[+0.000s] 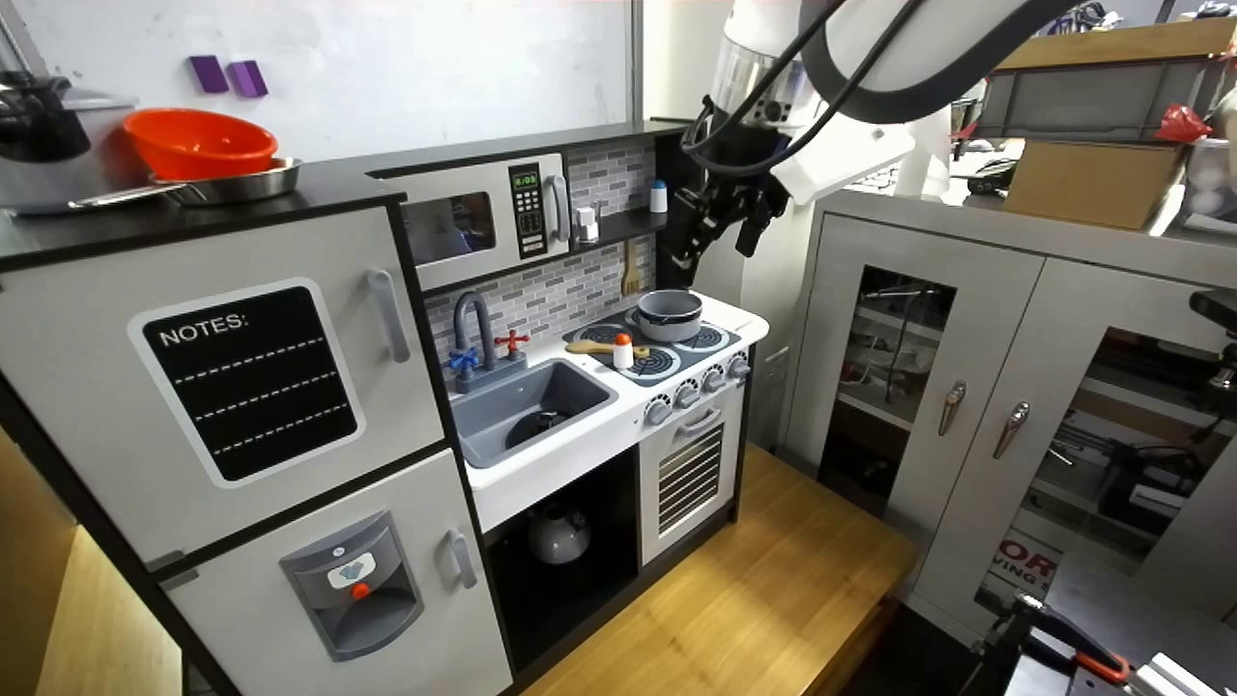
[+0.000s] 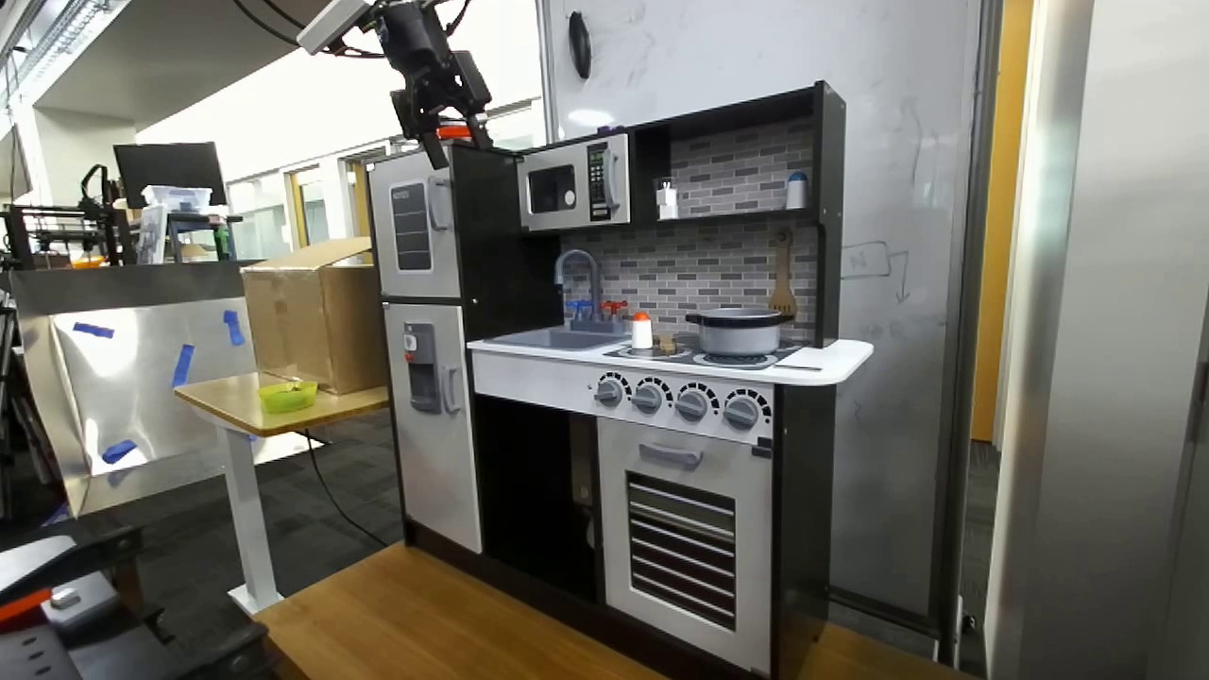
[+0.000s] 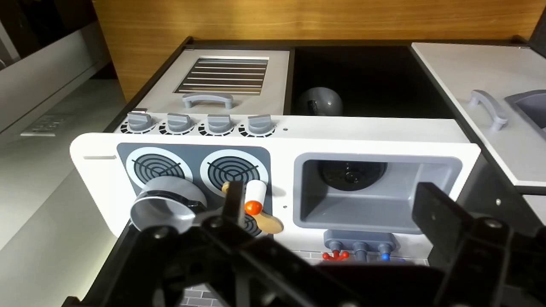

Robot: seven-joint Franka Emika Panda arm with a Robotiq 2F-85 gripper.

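Observation:
My gripper (image 1: 716, 249) hangs in the air above the toy kitchen, open. In the wrist view its two dark fingers (image 3: 435, 215) are spread wide, with nothing held between them. On the stove, a grey pot (image 3: 176, 202) sits on a rear burner. A white shaker with an orange top (image 1: 623, 352) stands near a wooden utensil (image 3: 267, 223), which lies across the stove's sink side. The grey sink (image 3: 389, 207) has a dark round item (image 3: 352, 175) at its bottom.
A grey kettle (image 1: 559, 535) sits in the open lower cubby. Faucet handles (image 1: 511, 341) rise behind the sink. A microwave (image 1: 481, 220) and a shelf (image 1: 622, 227) overhang the counter. An orange bowl (image 1: 199, 144) and pans stand on the fridge top.

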